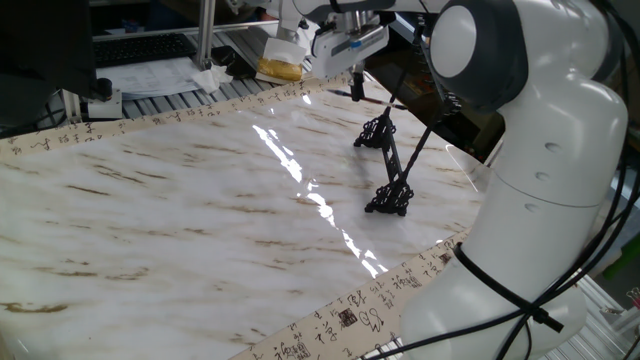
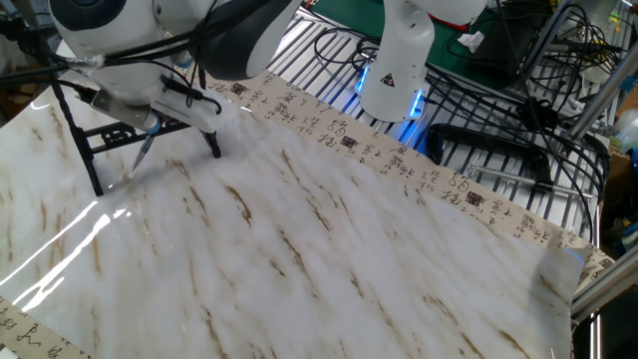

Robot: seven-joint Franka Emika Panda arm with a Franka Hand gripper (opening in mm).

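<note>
A black stand (image 1: 392,165) with two ornate feet and a crossbar rises from the marbled sheet. In the second exterior view the same stand (image 2: 88,160) is at the upper left, partly behind the arm. My gripper (image 1: 357,88) points down at the far edge of the sheet, beyond the stand. A thin stick (image 1: 385,103) with reddish and dark parts shows beside its dark fingertips. From the other side, a slim pointed piece (image 2: 146,148) with a bluish band slants down below the gripper. Whether the fingers grip this piece cannot be made out.
The marbled sheet (image 1: 170,220), bordered with written characters, is mostly bare. A keyboard (image 1: 145,48) and a yellow-and-white item (image 1: 280,68) lie past its far edge. Another white arm base (image 2: 392,95) and a black clamp-like frame (image 2: 488,155) stand beyond the border.
</note>
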